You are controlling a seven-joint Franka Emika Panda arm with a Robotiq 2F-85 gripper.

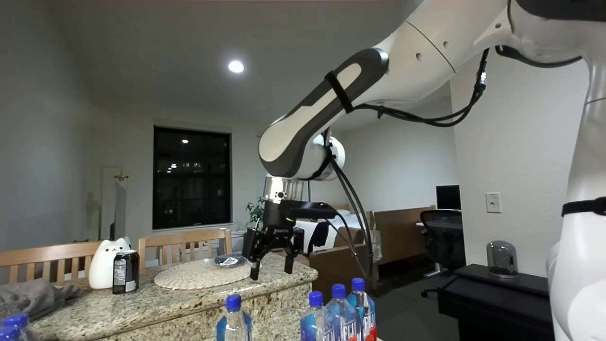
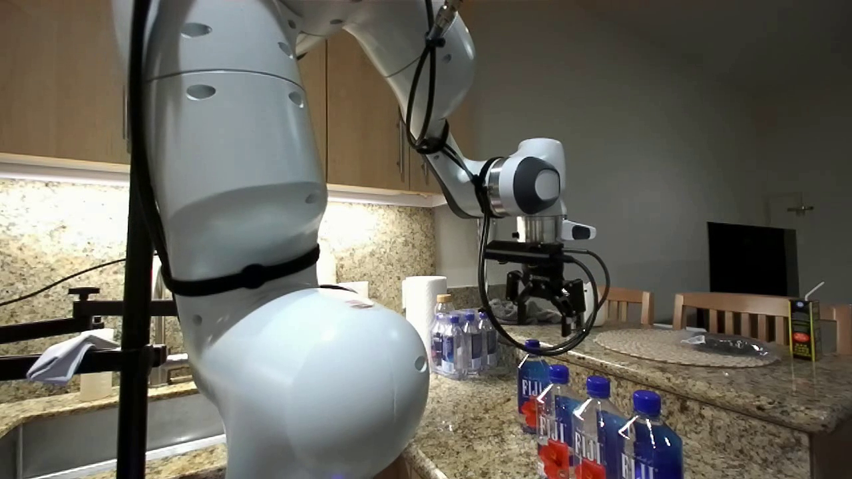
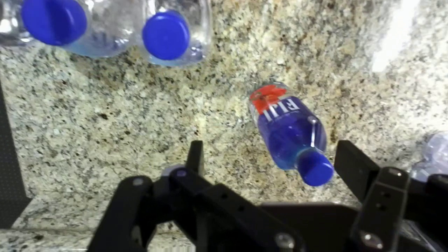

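Observation:
My gripper hangs open in the air above the counter, with nothing between its fingers. In the wrist view, one FIJI bottle with a blue cap stands by itself below, and the cap appears nearer the right finger. Two more blue-capped bottles show at that view's top left. From exterior view 1, a lone bottle stands left of a close row of three, whose nearest member to it is a FIJI bottle. The second exterior view has the gripper above the farthest FIJI bottle.
More bottles are grouped by a paper towel roll at the back. A raised granite ledge runs alongside, carrying a woven mat and a juice carton. Bare counter surrounds the lone bottle.

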